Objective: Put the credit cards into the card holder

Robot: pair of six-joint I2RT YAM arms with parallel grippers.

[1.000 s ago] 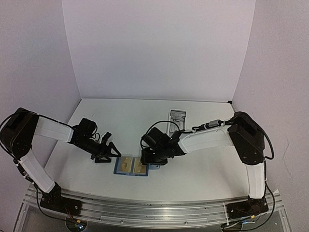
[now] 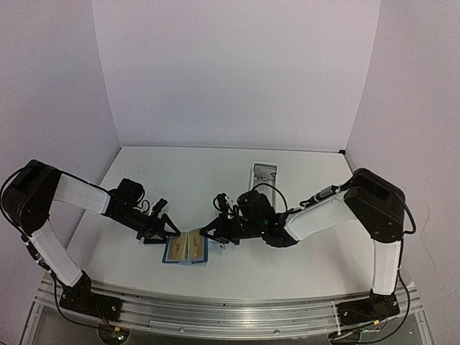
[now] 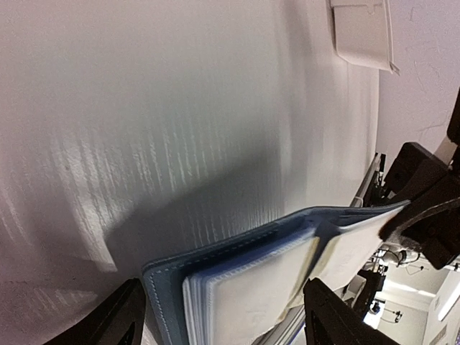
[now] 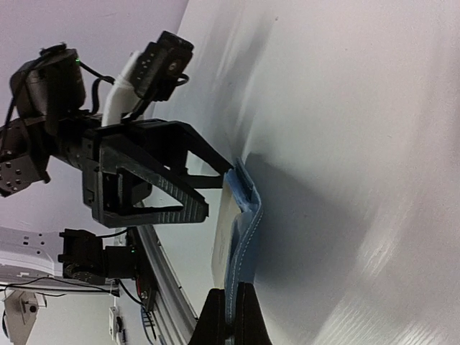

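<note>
The blue card holder (image 2: 185, 260) stands unfolded at the front left of the table, its tan inner panels showing in the top view. My right gripper is shut on its blue edge, seen edge-on in the right wrist view. At the holder's other end my left gripper stands open. In the left wrist view the holder (image 3: 248, 287) rises between the spread left fingers; whether they touch it I cannot tell. I cannot make out separate credit cards.
A white tray (image 2: 253, 183) with grey contents sits at the back, right of centre; the left wrist view catches a corner of a white container (image 3: 363, 32). Bare table lies behind the holder and to the right. A metal rail (image 2: 237, 309) runs along the front.
My right gripper has shifted, and the holder is now further left, its two panels closer together. My left arm has barely moved.
</note>
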